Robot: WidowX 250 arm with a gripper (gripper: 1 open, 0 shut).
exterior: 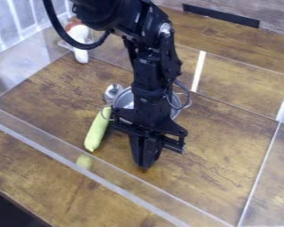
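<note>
My gripper [145, 151] is lowered to the wooden table [56, 152] at the centre of the camera view, its black body hiding whatever is between its fingertips. A pale yellow-green elongated object [96, 131] lies just left of it. Behind the gripper sits a metal bowl [123, 100], partly hidden by the arm, with a small silvery piece [113, 93] at its left.
A white object [81, 46] stands at the back left. Clear plastic edges run across the front and right of the table. The wood to the right of the gripper is clear.
</note>
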